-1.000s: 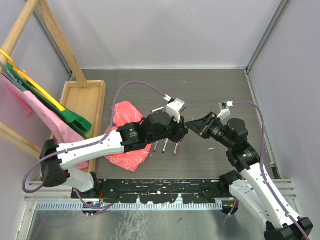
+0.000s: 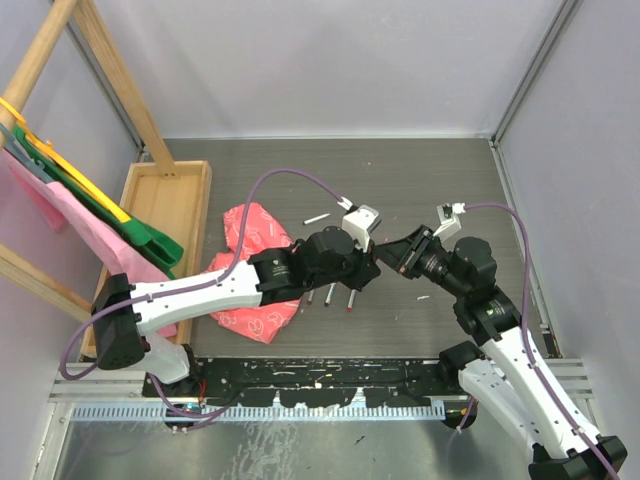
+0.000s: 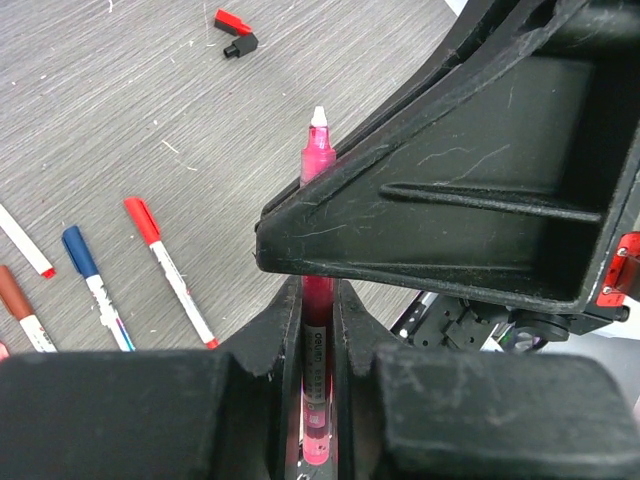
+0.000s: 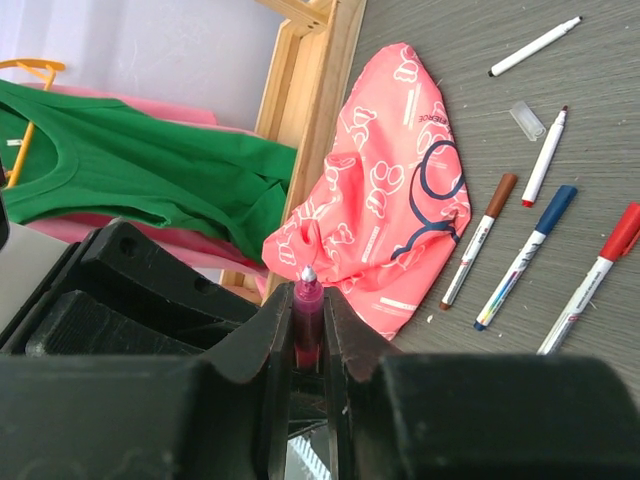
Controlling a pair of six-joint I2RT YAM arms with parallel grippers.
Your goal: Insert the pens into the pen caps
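A pink pen (image 3: 315,400) stands upright in the left wrist view, with my left gripper shut around its barrel. Across it from the right reaches my right gripper, shut on the upper part of the same pen. A narrow whitish tip (image 3: 319,116) shows beyond the right fingers; the section between them is pink. On the table lie a red-capped pen (image 3: 172,270), a blue-capped pen (image 3: 95,285), a brown-capped pen (image 4: 480,240) and two white pens, one black-tipped (image 4: 535,46) and one red-ended (image 4: 545,155).
Small red (image 3: 232,22) and black (image 3: 241,46) pieces and a clear piece (image 4: 527,120) lie loose. A pink printed cloth (image 2: 255,320) covers the table's left part. A wooden rack (image 2: 200,190) stands at left. The back and right are mostly bare.
My left gripper has moved slightly to the right, closing the small gap to the right gripper in the top view. The right arm has stayed nearly still.
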